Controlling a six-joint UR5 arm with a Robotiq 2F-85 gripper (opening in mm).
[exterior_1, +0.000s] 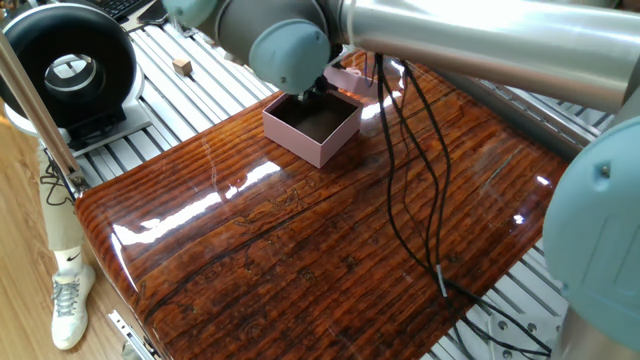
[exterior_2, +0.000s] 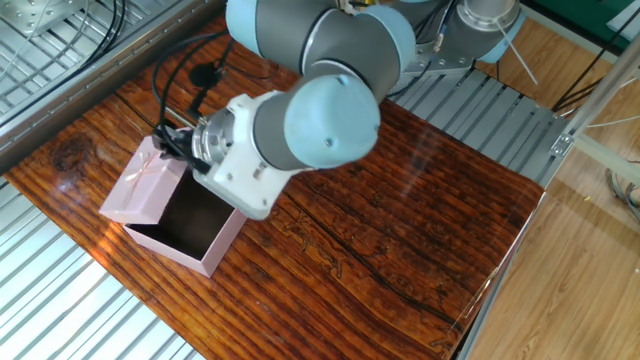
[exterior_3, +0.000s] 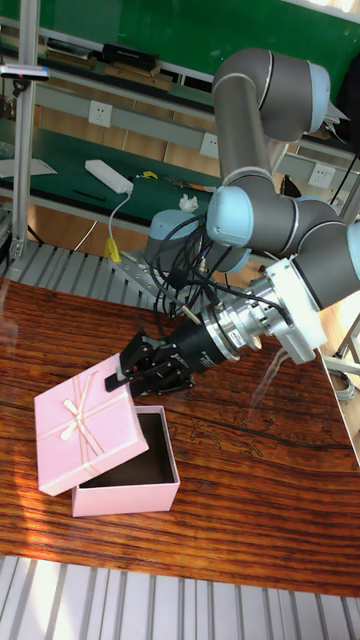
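Note:
An open pink box (exterior_3: 126, 499) with a dark inside stands on the glossy wooden table. Its pink lid (exterior_3: 85, 437), tied with a ribbon bow, lies askew across part of the opening and juts past the box's side. In exterior view 2 the lid (exterior_2: 145, 183) covers the left part of the box (exterior_2: 207, 240). My black gripper (exterior_3: 126, 366) is at the lid's edge, one fingertip overlapping its top in exterior view 3. Whether the fingers pinch the lid is unclear. Exterior view 1 shows the box (exterior_1: 318, 138), with the lid (exterior_1: 352, 82) behind it partly hidden by my arm.
Much of the wooden table (exterior_1: 300, 260) is bare. Black cables (exterior_1: 435, 190) hang from the arm over its right side. A small wooden block (exterior_1: 182, 67) and a black ring-shaped device (exterior_1: 70, 70) stand on the slatted metal surface beyond the table.

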